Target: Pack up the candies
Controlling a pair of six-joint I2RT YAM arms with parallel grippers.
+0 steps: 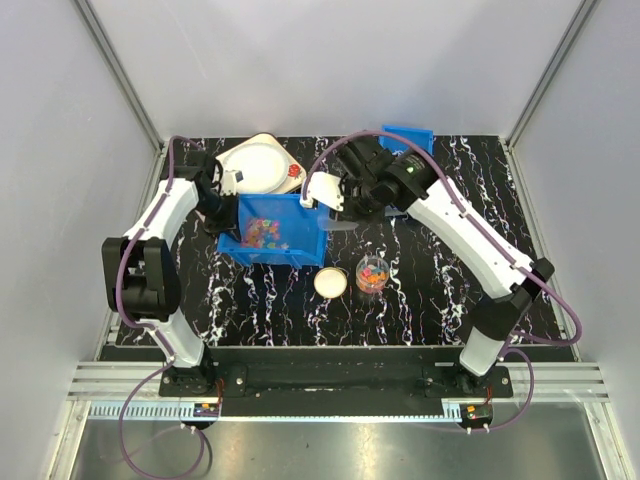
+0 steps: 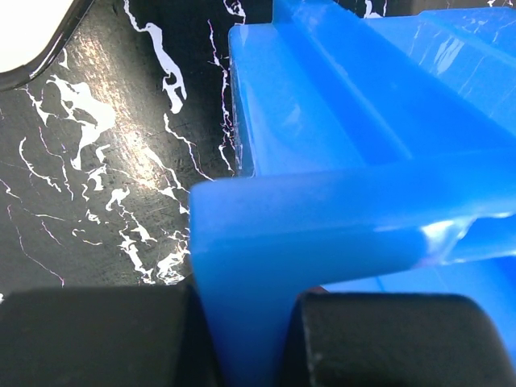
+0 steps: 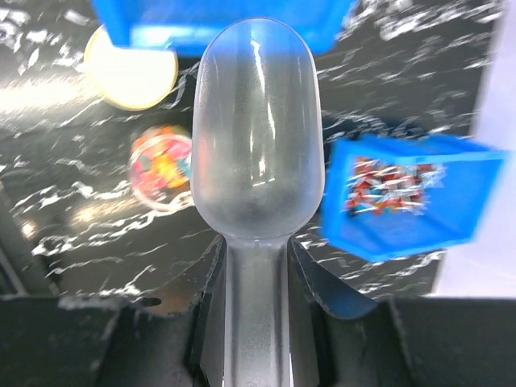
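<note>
A blue bin (image 1: 290, 252) holding several colourful candies (image 1: 262, 233) stands left of centre. At its left side my left gripper is shut on the bin's blue rim (image 2: 339, 214). My right gripper is shut on the handle of a clear scoop (image 3: 258, 137), whose bowl looks empty in the right wrist view. In the top view the scoop lies over the bin's right edge, partly covered by the arm. A round clear jar (image 1: 371, 274) with candies stands in front of it, apart from the scoop.
A round cream lid (image 1: 330, 282) lies left of the jar. Behind the bin, a white plate (image 1: 256, 167) rests on a tray. A second blue bin (image 3: 407, 197), with red and white wrapped candies inside, stands at the back right. The front right table is bare.
</note>
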